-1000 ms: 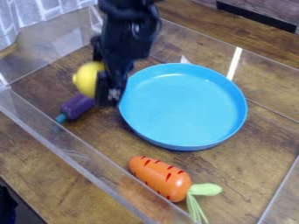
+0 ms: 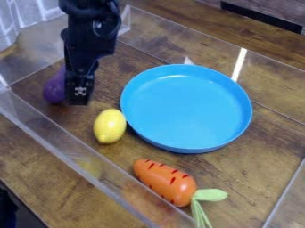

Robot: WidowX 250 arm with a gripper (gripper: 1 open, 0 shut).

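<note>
The black gripper [image 2: 74, 85] hangs at the upper left, open, its fingers over a purple toy eggplant [image 2: 55, 88] that it partly hides. A yellow lemon [image 2: 110, 126] rests on the wooden surface to the lower right of the gripper, left of a blue plate [image 2: 186, 105]. An orange toy carrot [image 2: 163, 182] with green leaves lies at the bottom right, below the plate.
Clear plastic walls run along the left and lower-left of the wooden surface [image 2: 60, 178]. Bare wood shows right of the plate and at the back.
The lemon, earlier raised at the gripper, now lies on the surface beside the plate. The gripper has moved left, over the eggplant.
</note>
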